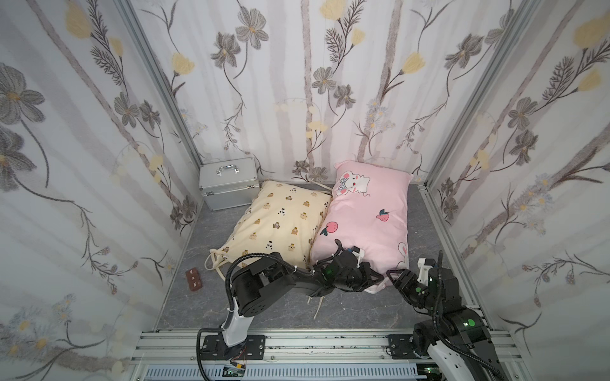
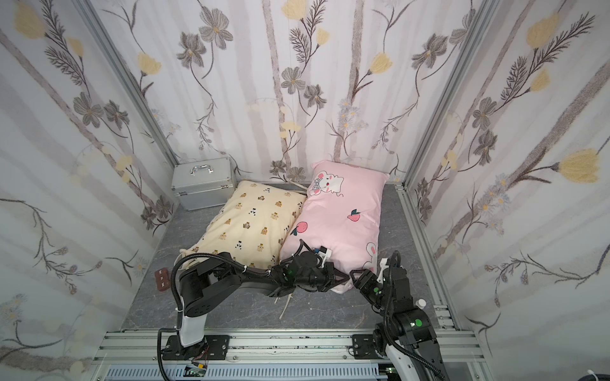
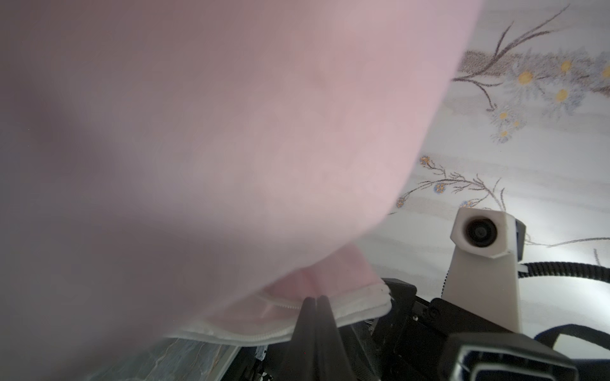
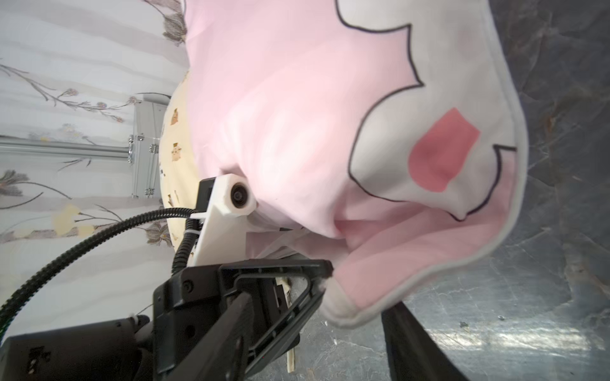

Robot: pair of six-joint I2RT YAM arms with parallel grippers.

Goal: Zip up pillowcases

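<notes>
The pink pillowcase (image 1: 378, 216) lies plump on the right, its near end bunched toward the front. A pale zipper edge (image 3: 362, 303) runs along its opening in the left wrist view. My left gripper is shut at that edge; in the right wrist view its tip meets the pillowcase's pale corner (image 4: 340, 301). Close by on the right stands my right gripper (image 1: 395, 280), open. Its spread fingers (image 4: 413, 343) frame the corner in its wrist view, gripping nothing. I cannot make out the zipper's slider.
A cream pillow (image 1: 279, 212) touches the pink one on its left. Behind it stands a silver case (image 1: 228, 184). A small brown object (image 1: 193, 279) lies at the left. Grey floor (image 1: 355, 314) is bare in front.
</notes>
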